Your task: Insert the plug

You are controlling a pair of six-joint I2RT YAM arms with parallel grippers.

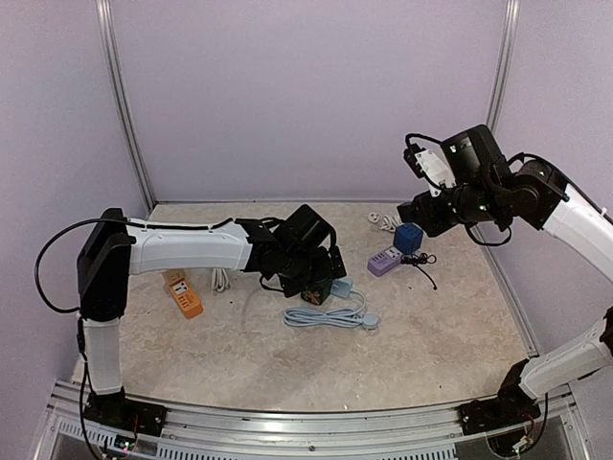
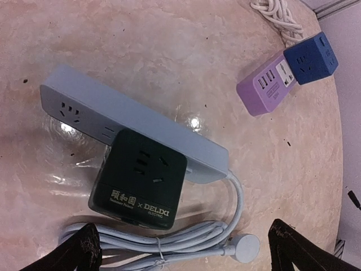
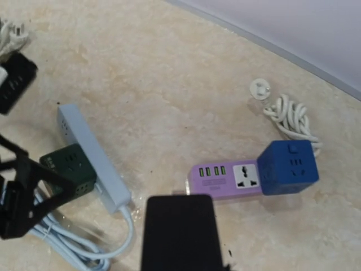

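Note:
A dark green socket cube (image 2: pixel 139 179) sits against a pale blue power strip (image 2: pixel 163 134). Over the cube is my left gripper (image 1: pixel 312 274), open; its fingers (image 2: pixel 79 254) stand wide apart at the lower corners of the left wrist view, with the cube below and nothing held. To the right, my right gripper (image 1: pixel 428 215) is raised above the table near the blue cube (image 1: pixel 409 237), shut on the black plug. A thin black cord (image 1: pixel 420 261) hangs beneath it. The closed black fingertips (image 3: pixel 180 226) largely hide the plug itself.
A purple strip (image 2: pixel 265 84) adjoins the blue cube. Coiled pale blue cable (image 1: pixel 326 317) lies in front of the strip. An orange strip (image 1: pixel 188 300) stands at left. The front table surface is clear.

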